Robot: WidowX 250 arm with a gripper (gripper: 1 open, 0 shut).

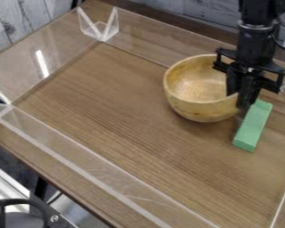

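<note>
A tan bowl point(195, 93) sits on the wooden table toward the upper right, with my black gripper point(244, 89) at its right rim. The fingers look closed on that rim, though the tips are partly hidden in dark overlap. A green block point(252, 126) lies on the table just right of and below the bowl, under the gripper.
A clear wire-like piece point(99, 25) stands at the back left. The left and front of the table point(109, 151) are bare. A wall runs behind the arm at the top right, and black cables show at the lower left corner.
</note>
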